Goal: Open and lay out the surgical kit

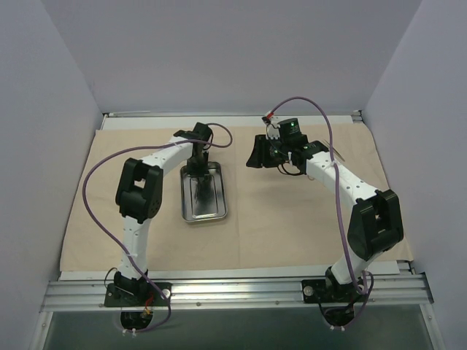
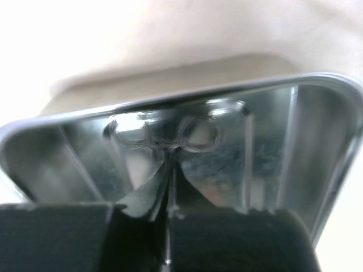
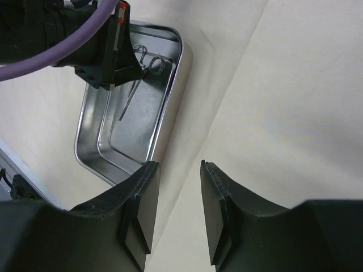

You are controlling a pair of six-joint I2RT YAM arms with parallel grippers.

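Note:
A metal tray lies left of the cloth's middle, holding one ring-handled instrument that looks like scissors or a clamp. Over the tray's far end points my left gripper, its fingers closed together between the two finger rings, with nothing visible gripped; whether the tips touch the instrument I cannot tell. From above, that gripper hides much of the handles. To the right of the tray, above bare cloth, my right gripper is open and empty.
A thin metal instrument rests on the cloth at the far right, partly behind the right arm. Wide bare cloth lies in front of that arm and right of the tray. Purple cables loop over both arms.

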